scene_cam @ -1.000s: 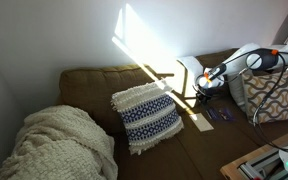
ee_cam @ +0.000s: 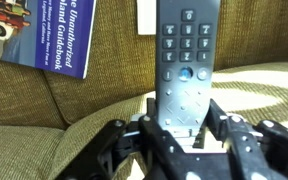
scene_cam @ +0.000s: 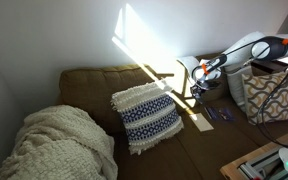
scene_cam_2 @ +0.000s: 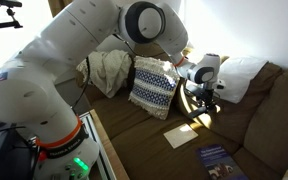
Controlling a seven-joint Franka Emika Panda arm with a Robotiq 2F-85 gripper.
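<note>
A dark remote with a number keypad (ee_cam: 187,45) and a silver lower end stands out in the wrist view. My gripper is shut on that silver end, one finger on each side. In the second exterior view my gripper (scene_cam_2: 201,99) is near the sofa's backrest, beyond the loose items on the seat. From the first exterior view, the gripper (scene_cam: 198,91) appears dark and small, and the remote cannot be made out clearly.
A guidebook (ee_cam: 49,30) lies on the brown seat, with a pale card (scene_cam_2: 181,135) nearby. A blue-and-white pillow (scene_cam: 147,116), a cream blanket (scene_cam: 59,145) and a patterned pillow (scene_cam: 271,98) surround the open seat.
My arm's wrist has shifted slightly left in the first exterior view, and its upper links have changed angle. The pillows, blanket and items on the seat look unmoved.
</note>
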